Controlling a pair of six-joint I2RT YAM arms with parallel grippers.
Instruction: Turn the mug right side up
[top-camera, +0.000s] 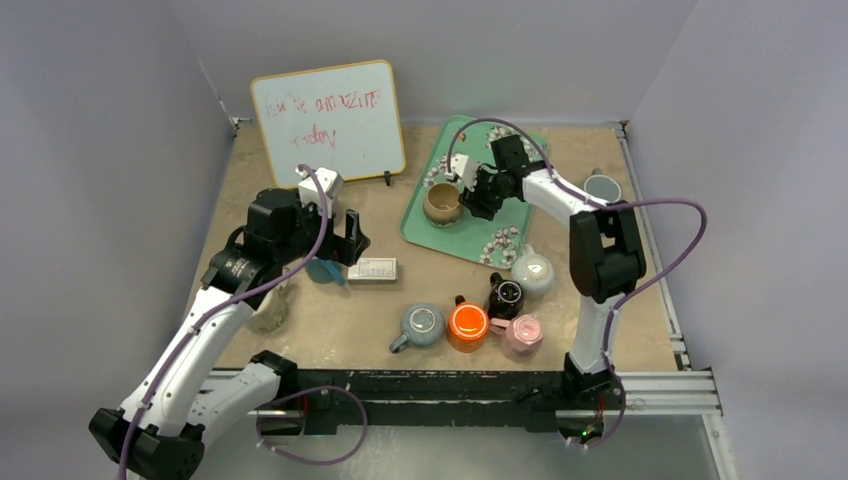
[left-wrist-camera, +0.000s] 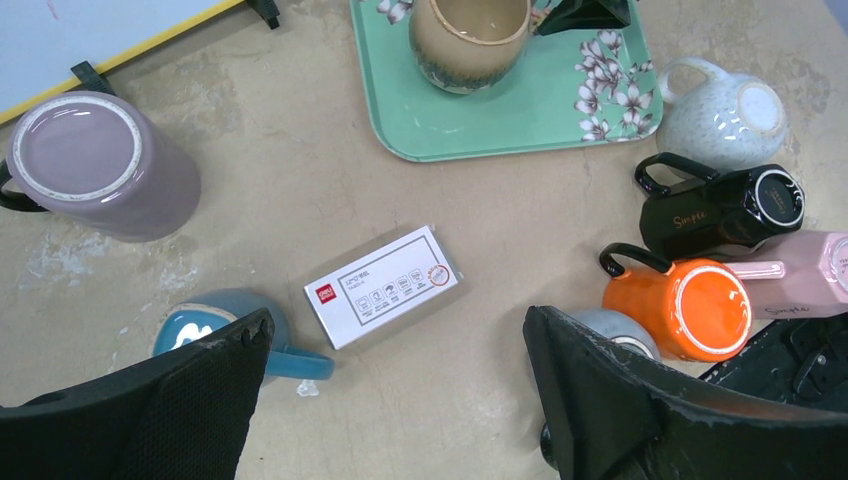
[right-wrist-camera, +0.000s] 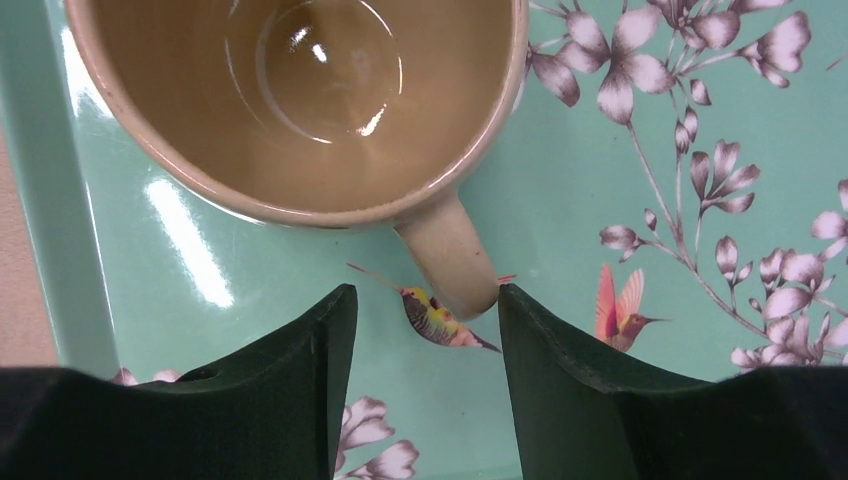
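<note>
A brown mug (top-camera: 442, 203) stands upright, its opening facing up, on the green tray (top-camera: 425, 234). In the right wrist view, its handle (right-wrist-camera: 447, 255) reaches into the gap of my right gripper. The fingers stand partly open; the handle's end is close to the right-hand finger (right-wrist-camera: 560, 370), with clear space on the other side. Over the left of the table, my left gripper is open, with nothing held. Beneath it are a white box (left-wrist-camera: 384, 288) and a blue mug (left-wrist-camera: 232, 315), partly covered by a finger. A purple mug (left-wrist-camera: 110, 165) is bottom up.
Along the front right are an orange mug (top-camera: 467, 327), a black mug (top-camera: 506, 296), a pink mug (top-camera: 522, 337), a grey-blue mug (top-camera: 422, 325) and a speckled white mug (top-camera: 533, 272). Another mug (top-camera: 603, 187) stands far right. A whiteboard (top-camera: 328, 120) leans at the back left.
</note>
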